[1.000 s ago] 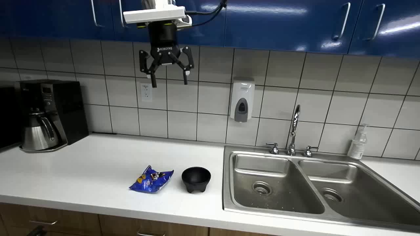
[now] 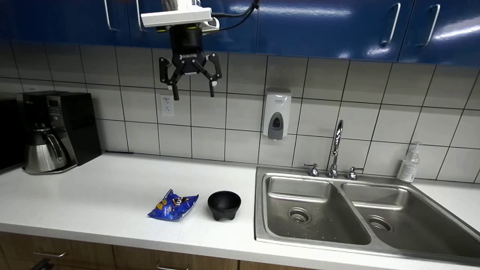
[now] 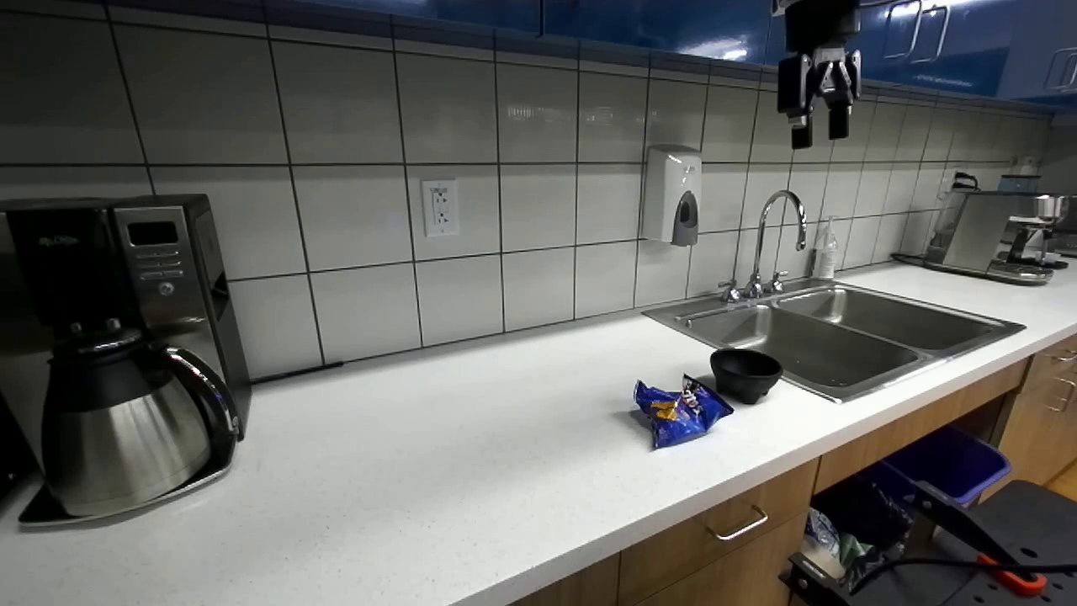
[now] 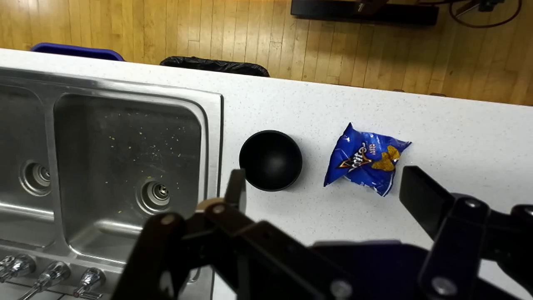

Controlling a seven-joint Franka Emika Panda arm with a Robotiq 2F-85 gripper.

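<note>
My gripper [image 2: 194, 95] hangs open high above the counter, with nothing between its fingers. A crumpled blue chip bag [image 2: 173, 206] lies on the white counter well below it. Just right of the bag in exterior view 1 stands an upright black bowl [image 2: 224, 205], close to the sink's left edge. From the wrist view, the bowl [image 4: 271, 161] looks empty and the bag [image 4: 367, 159] is a short gap away from it. Neither thing is touched by my gripper.
A double steel sink [image 2: 261, 225] takes up the right, with a curved faucet [image 2: 336, 148] at its back. A coffee maker [image 2: 67, 128] stands far left. Blue cabinets [image 2: 310, 27] hang behind the arm. The counter between coffee maker and bag is clear.
</note>
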